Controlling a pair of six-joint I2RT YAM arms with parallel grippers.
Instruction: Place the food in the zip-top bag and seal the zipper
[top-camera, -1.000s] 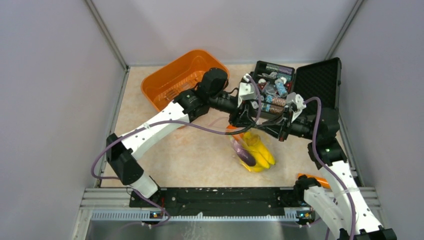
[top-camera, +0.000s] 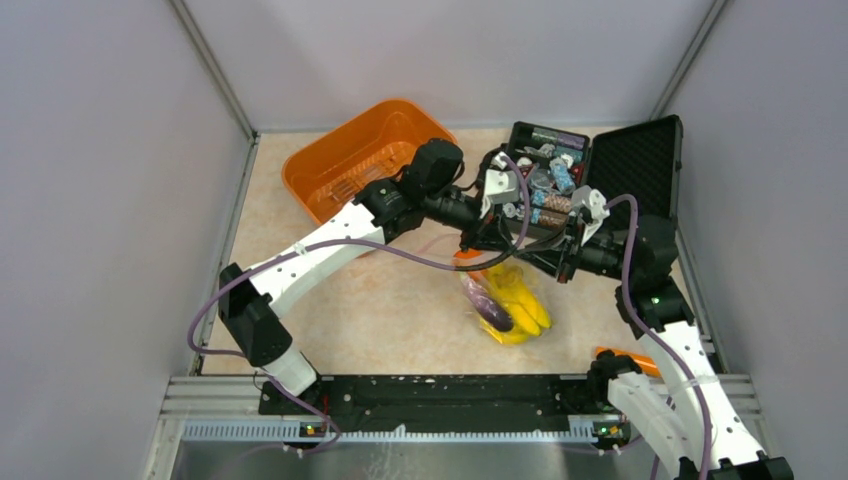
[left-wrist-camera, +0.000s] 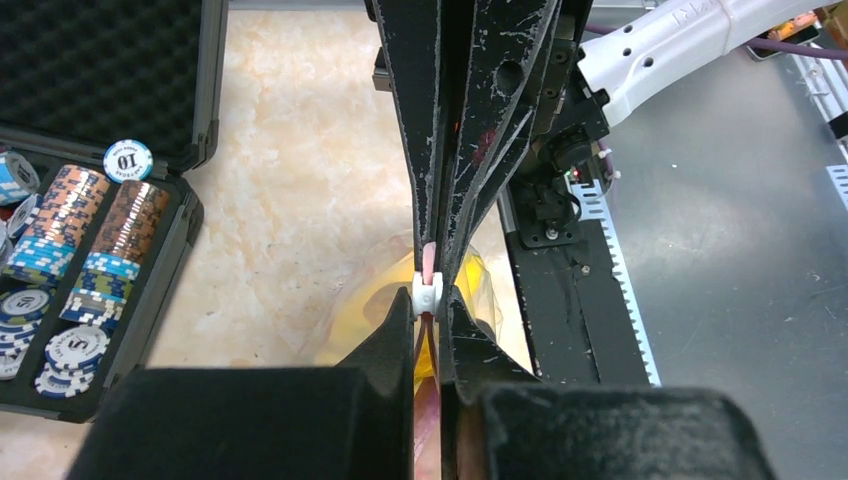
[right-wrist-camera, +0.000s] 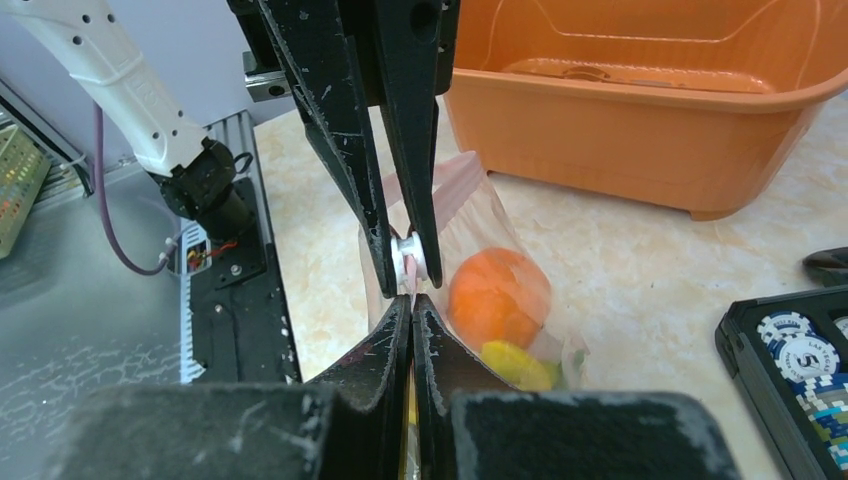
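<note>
The clear zip top bag (right-wrist-camera: 470, 185), with a pink strip along its mouth, contains a yellow banana bunch (top-camera: 524, 297), a purple eggplant (top-camera: 490, 308) and a round orange food piece (right-wrist-camera: 498, 297). A small white slider (left-wrist-camera: 427, 293) sits on the strip, pinched between the fingertips of my left gripper. Close beside it, my right gripper is shut on the bag's pink edge. The two grippers meet almost tip to tip above the bag. Their fingertips are hard to make out in the top view.
An orange basket (top-camera: 318, 205) stands at the back left. Behind the grippers lies an open black case (top-camera: 634, 160) of poker chips. An orange object (top-camera: 640, 362) rests by the right arm's base. Left of the bag, the table (top-camera: 370, 315) is clear.
My left arm and gripper have shifted slightly to the right, toward the right gripper. The right arm has stayed practically still, and the food in the bag looks unmoved.
</note>
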